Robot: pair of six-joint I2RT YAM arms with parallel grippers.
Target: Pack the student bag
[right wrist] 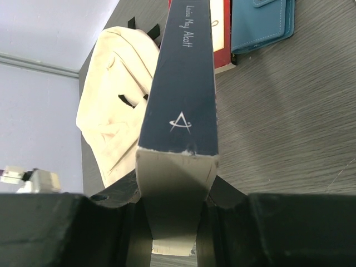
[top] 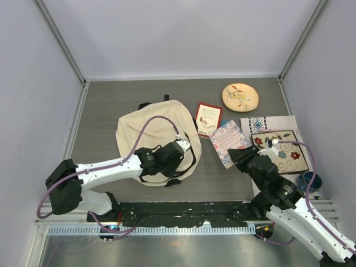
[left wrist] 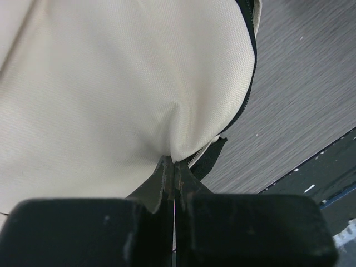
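The cream bag (top: 156, 125) lies flat left of the table's middle, its dark zip edge (left wrist: 248, 83) curving down the right side. At its lower right corner my left gripper is shut on a pinched fold of the bag's fabric. A patterned book (top: 228, 142) is clamped by its lower end in my right gripper (top: 240, 156). In the right wrist view the book's dark spine (right wrist: 181, 94) faces the camera. A red-bordered book (top: 208, 118) lies right of the bag, and a blue wallet (right wrist: 261, 23) lies beside it.
A round embroidered cushion (top: 240, 97) sits at the back right. Over a patterned cloth (top: 272, 121) lies a flowered board (top: 283, 158), with a blue cup (top: 308, 181) near the right edge. Bare tabletop (top: 214, 186) shows in front of the right gripper.
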